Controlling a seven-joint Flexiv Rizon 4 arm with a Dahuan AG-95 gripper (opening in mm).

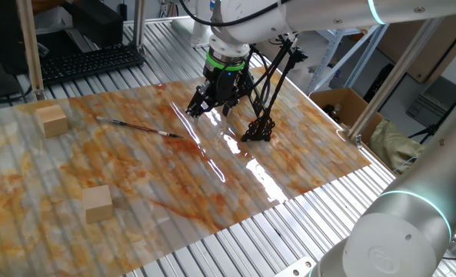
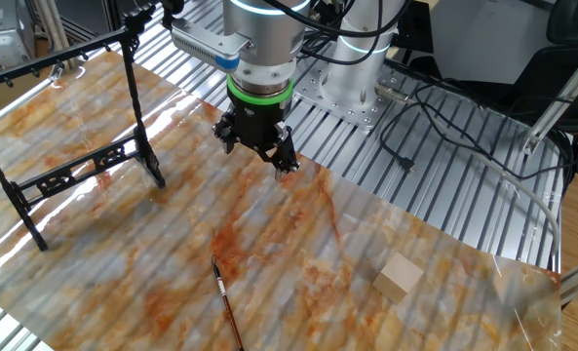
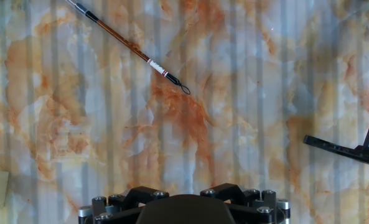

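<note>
My gripper (image 1: 211,112) (image 2: 256,162) hangs above the marbled sheet, its fingers spread apart and nothing between them. The two fingers also show at the bottom edge of the wrist view, with a wide gap at the gripper. A thin brush (image 1: 141,128) (image 2: 226,304) (image 3: 131,48) with a brown handle and a looped cord at one end lies flat on the sheet, apart from the gripper. Two plain wooden blocks rest on the sheet: one block (image 1: 52,121) near the keyboard, another block (image 1: 98,204) (image 2: 399,278) closer to the front edge in exterior view 1.
A black rack (image 1: 258,129) (image 2: 82,175) (image 3: 336,147) stands beside the gripper, over the sheet. Behind the sheet sits a keyboard (image 1: 91,63). Loose cables (image 2: 456,138) lie on the slatted metal table by the arm's base. Between brush and blocks, the sheet is bare.
</note>
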